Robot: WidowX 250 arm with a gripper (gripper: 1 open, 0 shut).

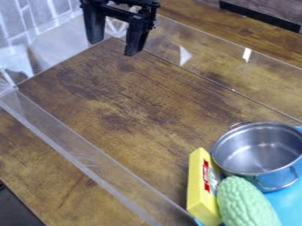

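The black gripper (116, 31) hangs at the top left, above the back part of a wooden work surface (112, 110). Its two fingers are spread apart, with nothing seen between them.
At the front right are a steel pot (253, 154), a yellow box (203, 185) and a green bumpy object (248, 205), near a blue surface. Clear plastic walls (71, 159) border the wooden area, whose middle is bare.
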